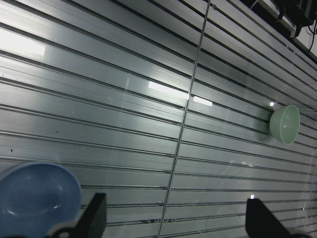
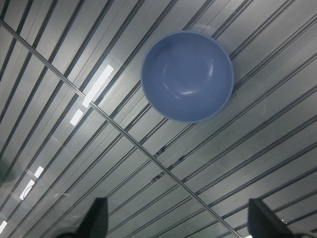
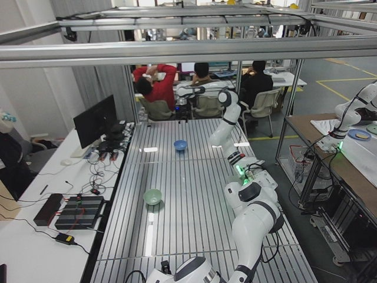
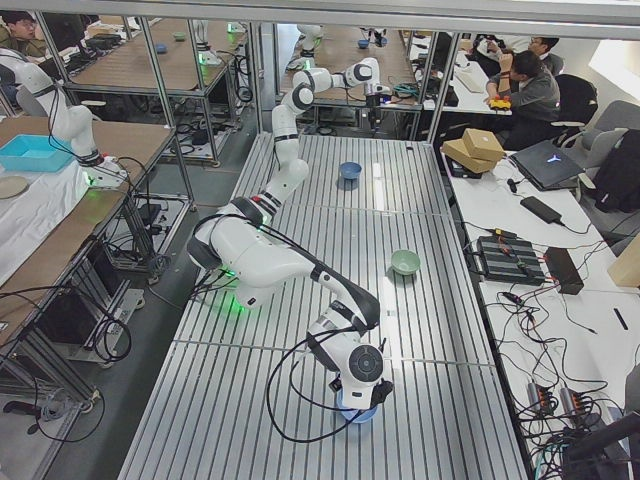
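Observation:
A blue bowl (image 3: 180, 145) (image 4: 349, 171) sits upright at one end of the slatted metal table (image 3: 177, 224). A green bowl (image 3: 152, 197) (image 4: 405, 262) stands near the middle. A second blue bowl (image 4: 362, 414) lies at the other end, partly hidden beneath an arm's head. Each wrist view looks down on a blue bowl (image 1: 37, 196) (image 2: 187, 75) between or beside dark finger shapes. Both grippers show widely spaced fingers, open: the left (image 1: 176, 218) and the right (image 2: 178, 218), with nothing held.
A white side desk (image 3: 35, 247) with monitor, power units and cables runs along the table. Another workbench (image 3: 353, 165) with an arm stands on the opposite side. Overhead aluminium beams frame the table. People sit beyond it.

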